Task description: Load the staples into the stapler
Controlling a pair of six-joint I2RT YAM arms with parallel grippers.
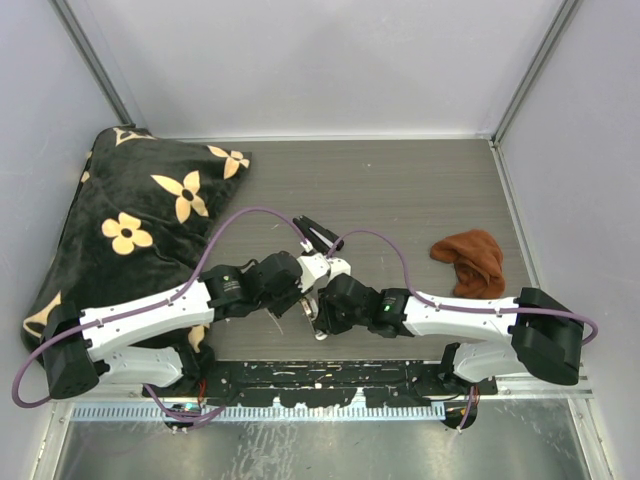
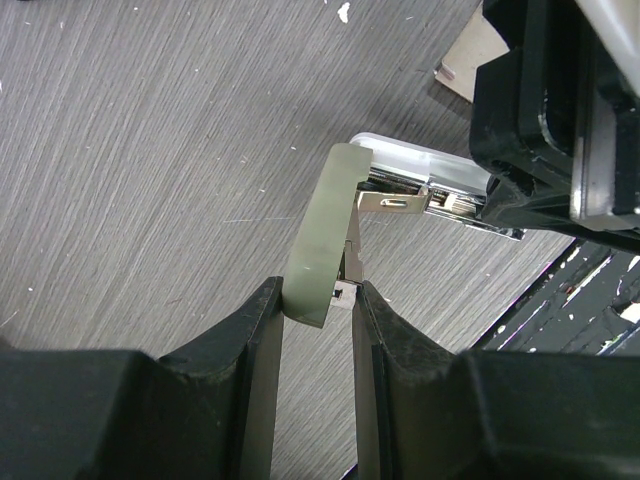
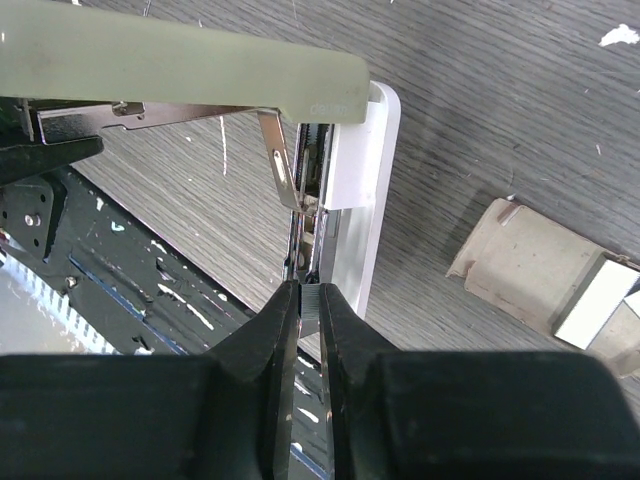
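Note:
The stapler's green lid (image 2: 325, 230) is swung up from its white base (image 3: 372, 200), baring the metal channel (image 3: 312, 190). At the lid's end my left gripper is shut on it. My right gripper is shut on a small grey staple strip (image 3: 310, 300), held low over the channel's open end. Whether the strip touches the channel is unclear. From above, both grippers crowd together near the table's front edge and hide most of the stapler.
An opened cardboard staple box (image 3: 535, 270) lies beside the stapler's base. A brown cloth (image 1: 474, 262) rests at the right, and a flower-patterned dark cushion (image 1: 135, 225) fills the left. Bare tabletop (image 1: 400, 190) stretches across the back.

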